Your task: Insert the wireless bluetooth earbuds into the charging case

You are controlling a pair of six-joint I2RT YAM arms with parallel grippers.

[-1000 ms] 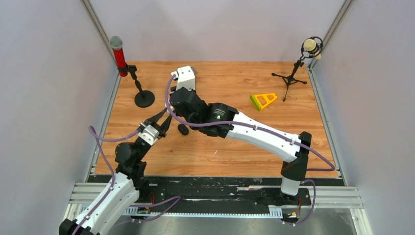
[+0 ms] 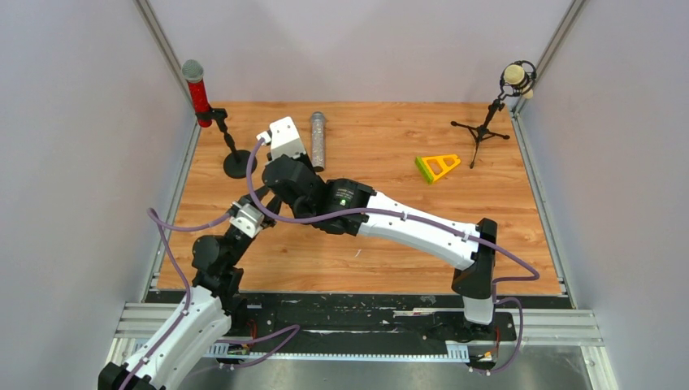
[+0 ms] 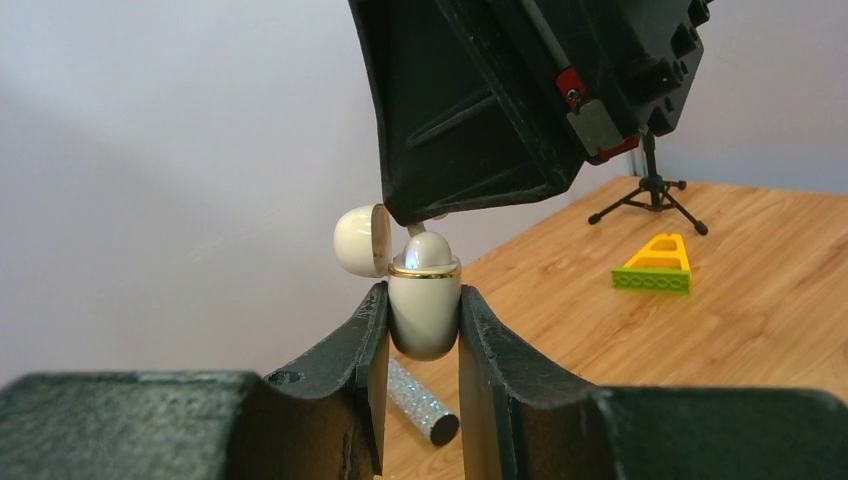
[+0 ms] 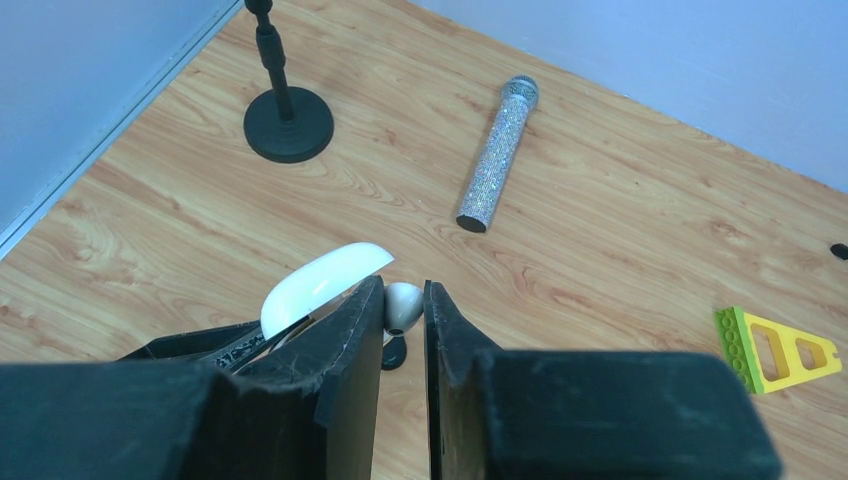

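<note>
The cream charging case (image 3: 424, 310) is upright between the fingertips of my left gripper, shut on it. A rounded white piece sits in its gold-rimmed top, and the open lid (image 3: 356, 240) stands behind. In the right wrist view the case's white lid (image 4: 325, 280) is left of my right gripper, which is shut on a small white earbud (image 4: 403, 305) just above the case. In the top view both grippers meet left of centre, the right arm covering them.
A sparkly microphone (image 2: 318, 142) lies at the back. A red microphone on a stand (image 2: 199, 101) is at back left, another microphone on a tripod (image 2: 512, 77) at back right. A yellow-green triangle (image 2: 439, 166) lies on the right. The front-right table is clear beside the arm.
The right arm and its gripper have moved left in the top view, over the left gripper, uncovering more of the sparkly microphone. The left arm has barely moved.
</note>
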